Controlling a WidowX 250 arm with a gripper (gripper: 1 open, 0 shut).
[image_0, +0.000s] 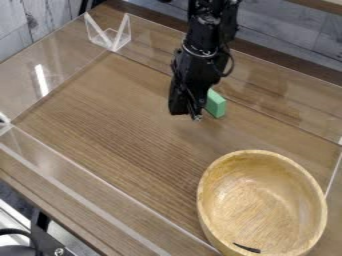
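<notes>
My black gripper (187, 104) hangs over the middle of the wooden table, its fingers shut, with nothing visible between them. Just to its right, partly behind it, a small green block (214, 102) lies on the table. Whether the fingers touch the block cannot be told from this view.
A large pale wooden bowl (261, 190) takes up the front right. A clear plastic V-shaped object (110, 32) stands at the back left. The table's left half (94, 130) is otherwise clear. A black cable lies at the bottom left corner, and the back wall edges the table behind the arm.
</notes>
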